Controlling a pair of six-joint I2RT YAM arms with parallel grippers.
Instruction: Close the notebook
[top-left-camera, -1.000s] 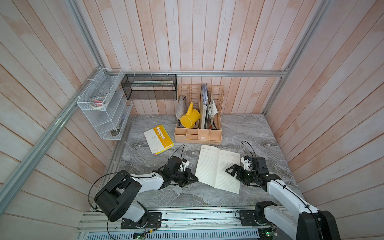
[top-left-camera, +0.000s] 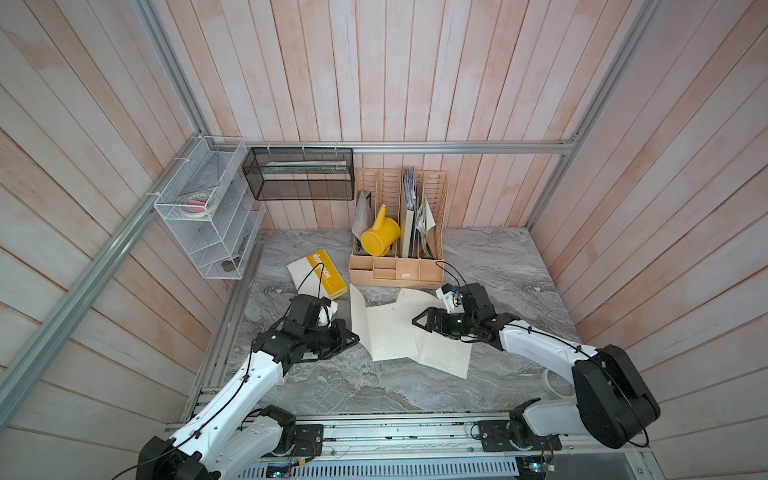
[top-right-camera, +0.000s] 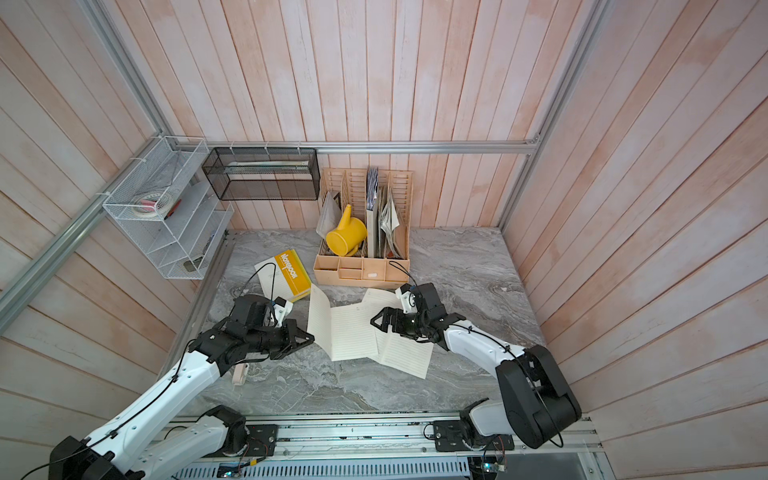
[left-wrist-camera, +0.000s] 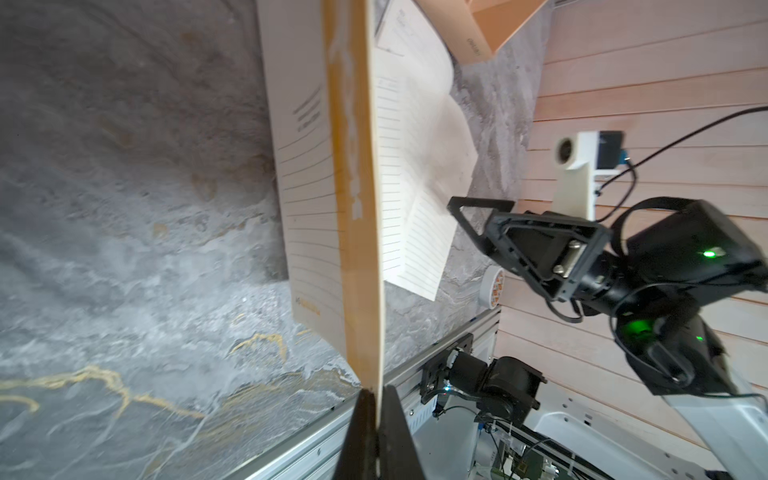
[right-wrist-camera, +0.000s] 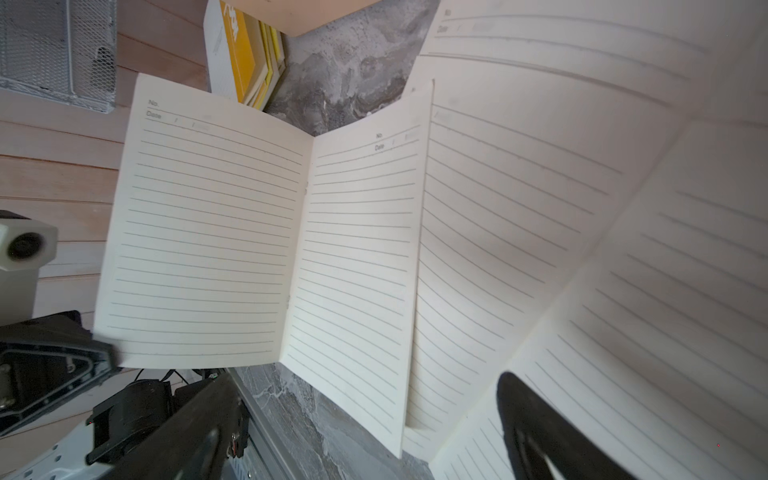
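Observation:
Two open lined notebooks lie overlapping on the marble worktop, the upper one's left part (right-wrist-camera: 204, 224) raised upright and the other spread to the right beneath it. My left gripper is shut on that raised part's edge, left of the notebooks in the top views. My right gripper stands open over the right-hand pages, nothing visible between its fingers.
A yellow-and-white notebook stack (top-left-camera: 316, 272) lies at back left. A wooden organiser (top-left-camera: 396, 272) with folders and a yellow watering can (top-left-camera: 380, 236) stands behind. Wire baskets (top-left-camera: 297, 192) hang on the back and left rails. The back right worktop is clear.
My left gripper has risen and moved left with the raised part, pulling the upper notebook leftward, partly off the one beneath. My right gripper has moved left and up, over the pages.

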